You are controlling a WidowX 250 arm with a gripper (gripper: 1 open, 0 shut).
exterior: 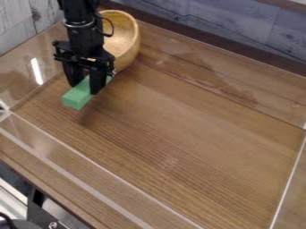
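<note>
The black robot gripper (86, 77) hangs at the upper left of the camera view, shut on a green object (78, 97) that is tilted, its lower end toward the lower left over the wooden table. A tan round bowl (123, 36) sits just behind the gripper at the top, partly hidden by the arm. Whether the green object touches the table is hard to tell.
The wooden table (191, 134) is bare across the middle, right and front. Its left edge runs down the left side, with a dark area beyond it at the lower left.
</note>
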